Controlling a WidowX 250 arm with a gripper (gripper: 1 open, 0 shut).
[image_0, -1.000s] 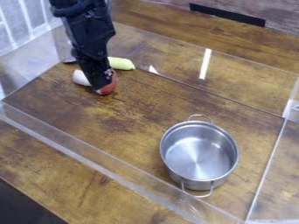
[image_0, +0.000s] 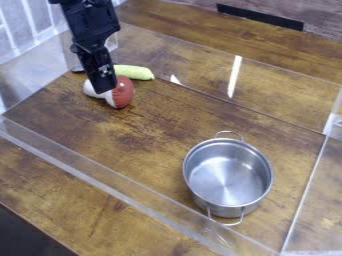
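Observation:
My black gripper (image_0: 102, 82) is at the upper left, its fingers shut with nothing visible between them, tilted down just above or beside a red, round object (image_0: 120, 94). A white object (image_0: 94, 89) lies just left of the red one, partly behind the gripper. A pale yellow-green elongated vegetable (image_0: 134, 73) lies behind them. A steel pot (image_0: 227, 176) with two handles stands empty at the lower right.
A clear-walled enclosure (image_0: 134, 222) surrounds the wooden table (image_0: 107, 160). The middle and lower left of the table inside it are clear.
My gripper has moved left and up from over the red object, uncovering more of it and of the white object beside it.

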